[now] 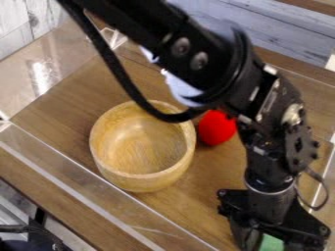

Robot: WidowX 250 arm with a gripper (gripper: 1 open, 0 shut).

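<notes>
My gripper [268,235] is at the bottom right, pointing down over a light green object [271,243] that is mostly hidden beneath it and cut by the frame edge. Whether the fingers are open or shut on it cannot be seen clearly. A wooden bowl [141,155] stands empty on the table left of the gripper. A red toy [216,130], like a strawberry, lies behind the bowl to the right, partly covered by my arm.
The wooden table [72,108] has clear plastic walls or strips along its edges. Free surface lies left of and behind the bowl. A white plank wall runs along the back.
</notes>
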